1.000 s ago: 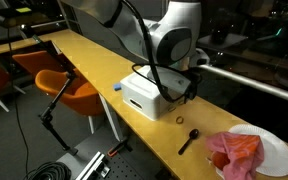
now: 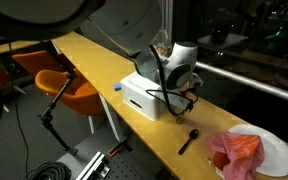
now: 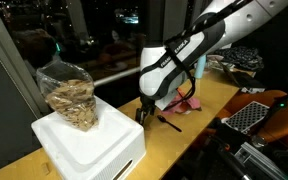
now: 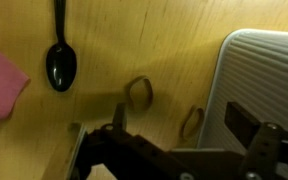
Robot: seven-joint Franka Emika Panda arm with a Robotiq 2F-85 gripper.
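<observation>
My gripper points down over the wooden table, its fingers spread wide at the lower edge of the wrist view with nothing between them. Ahead of the fingers a small brown ring (image 4: 140,93) stands out on the wood. Another thin ring (image 4: 191,122) lies to its right, close to a grey ridged surface. In exterior view 1 the gripper (image 2: 187,104) hangs beside the white box (image 2: 144,95), low over the table, and one ring (image 2: 180,120) shows just below it. Exterior view 2 has the arm (image 3: 162,75) hiding much of that spot.
A black spoon (image 2: 189,141) lies nearby. Farther right are a pink cloth (image 2: 242,150), a red object (image 2: 220,159) and a white plate (image 2: 276,158). A clear bag (image 3: 69,95) of brown pieces sits on the white box. Between box and spoon the table is mostly bare.
The arm has come down toward the table beside the white box. The box, spoon, cloth and plate have stayed in place.
</observation>
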